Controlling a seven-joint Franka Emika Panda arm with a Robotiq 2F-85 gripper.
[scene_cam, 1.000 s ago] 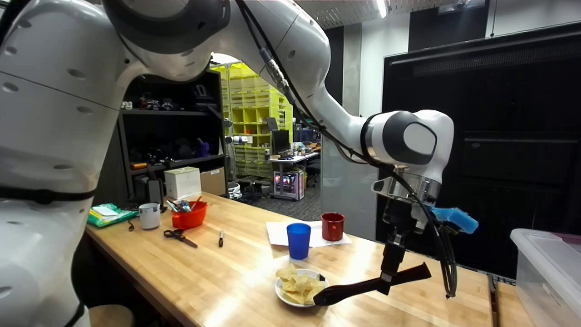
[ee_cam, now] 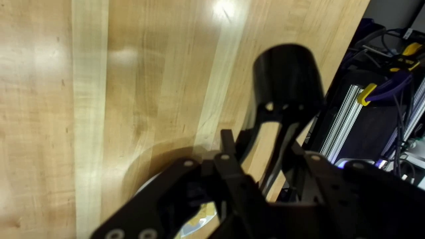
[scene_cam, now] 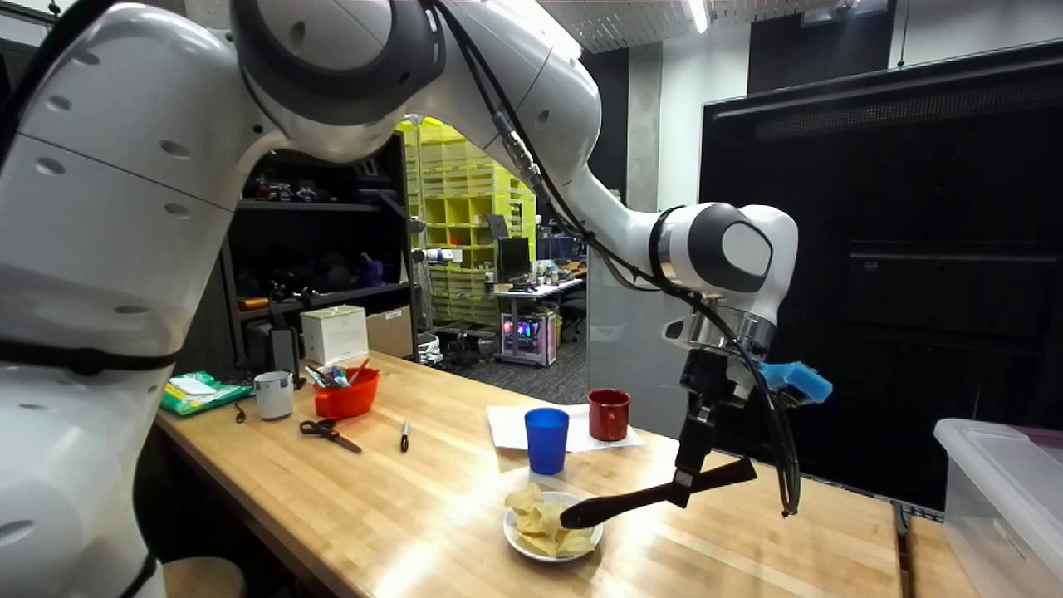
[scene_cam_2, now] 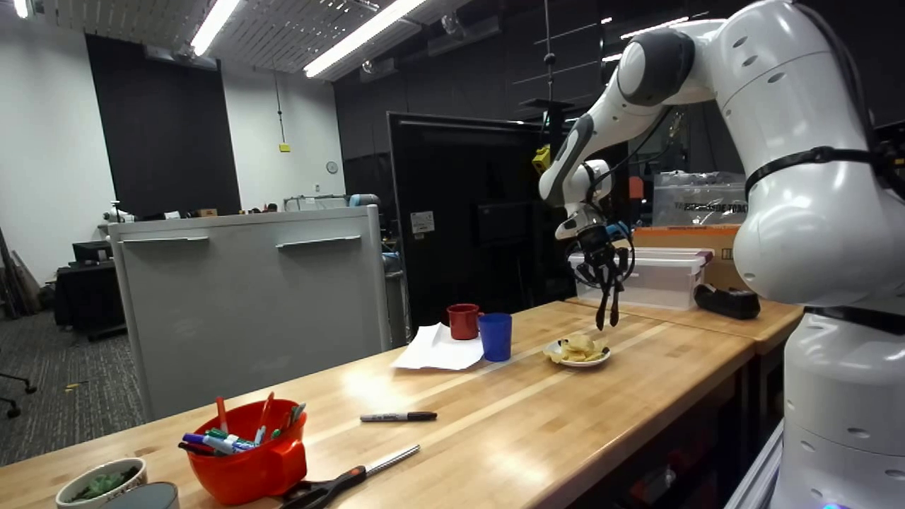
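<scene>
My gripper is shut on a long black utensil, held at its middle and slightly tilted. In exterior view 1, the utensil's broad left end overlaps the right side of a white plate of yellow chips; a gap above the plate shows in exterior view 2. The wrist view has the rounded end of the black utensil beyond the fingers, with a slot between two thin strips. The plate is mostly hidden there behind the gripper.
Behind the plate stand a blue cup and a red mug, the mug on white paper. Scissors, a marker and a red pen holder lie farther left. A clear bin is at right.
My arm has moved left, carrying the utensil with it. Its broad end now sits farther over the chips and a little higher in view. The plate has stayed put.
</scene>
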